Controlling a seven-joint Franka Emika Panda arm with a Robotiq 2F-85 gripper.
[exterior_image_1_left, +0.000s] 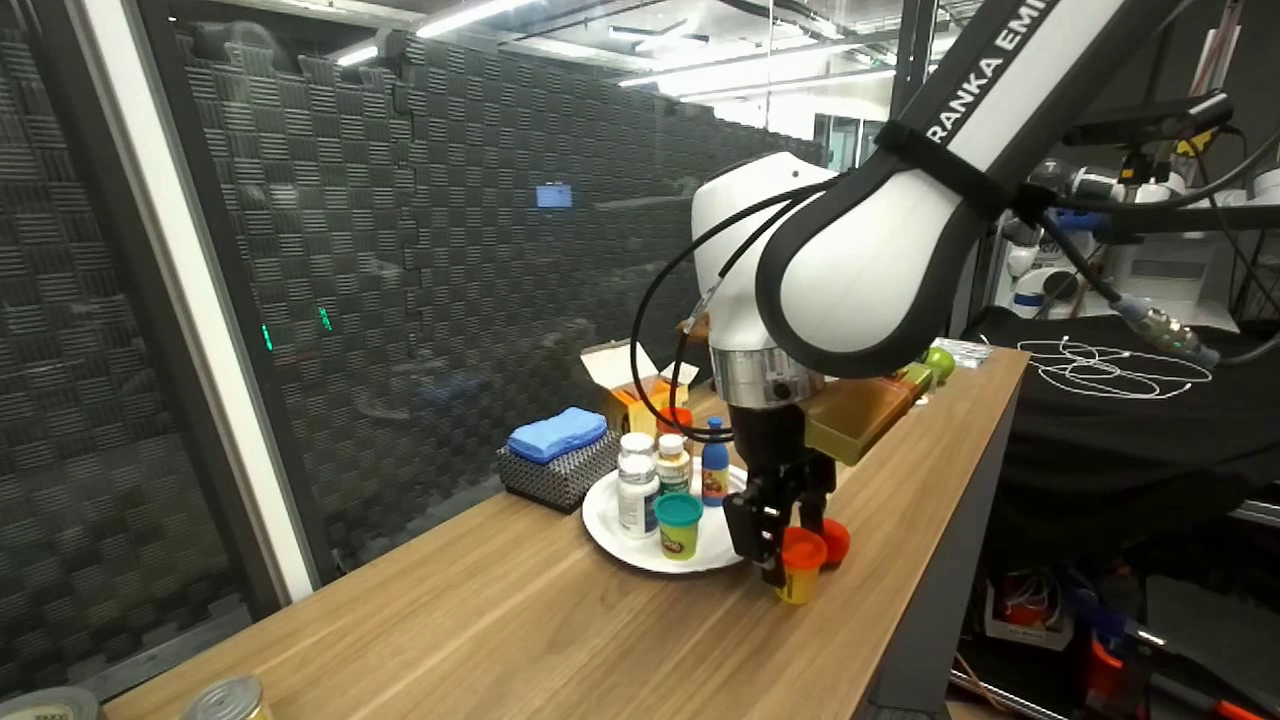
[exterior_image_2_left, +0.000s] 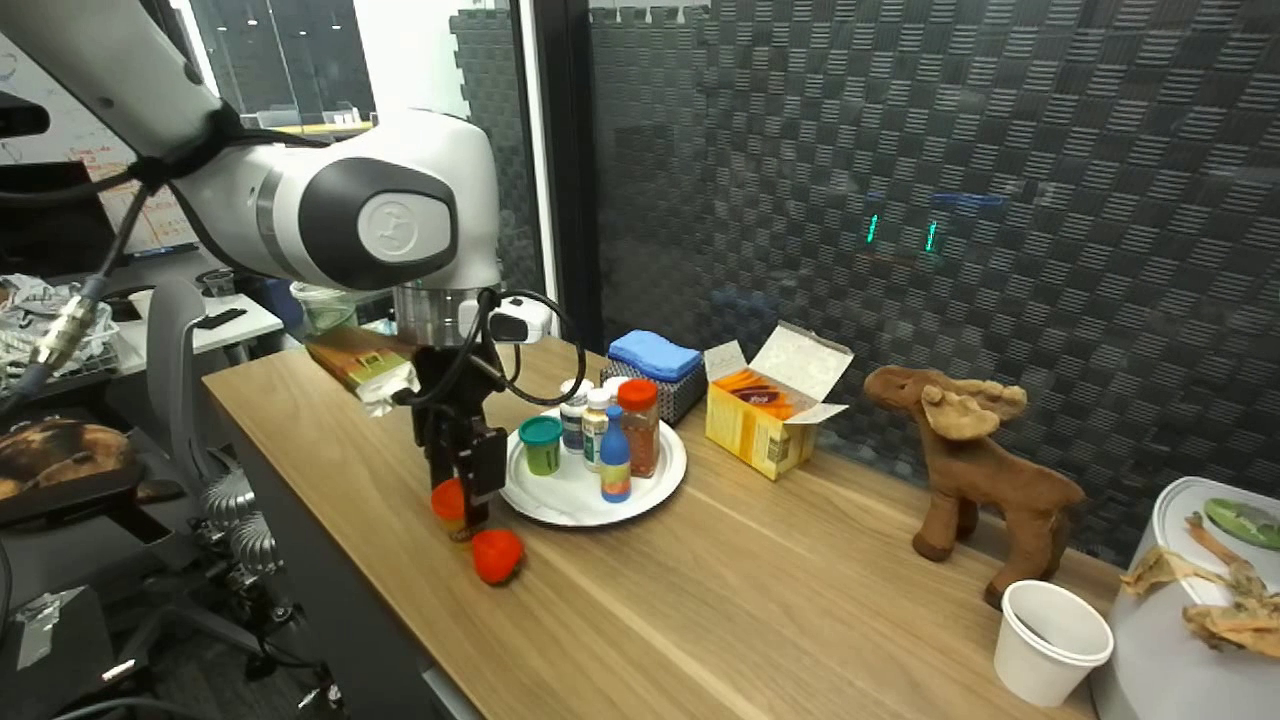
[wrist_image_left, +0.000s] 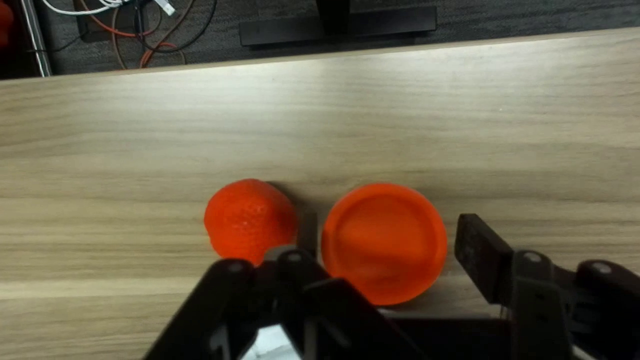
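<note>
A yellow tub with an orange lid (exterior_image_1_left: 800, 564) stands upright on the wooden table; from above, in the wrist view, the orange lid (wrist_image_left: 384, 243) lies between the two black fingers of my gripper. The left finger is close to the lid's edge, while a small gap shows between the lid and the right finger. The fingers are part open and reach down around the tub. Right beside the left finger sits a red strawberry-like object (wrist_image_left: 249, 219), also seen as a red round thing (exterior_image_2_left: 497, 556) in exterior view 2.
A white plate (exterior_image_2_left: 564, 514) next to the gripper carries several bottles and a green-lidded tub (exterior_image_2_left: 540, 445). Behind it are a blue cloth (exterior_image_2_left: 654, 354) and an open yellow box (exterior_image_2_left: 768, 420). A plush moose (exterior_image_2_left: 996, 480) stands farther off. The table's near edge is close; its front stretch is clear.
</note>
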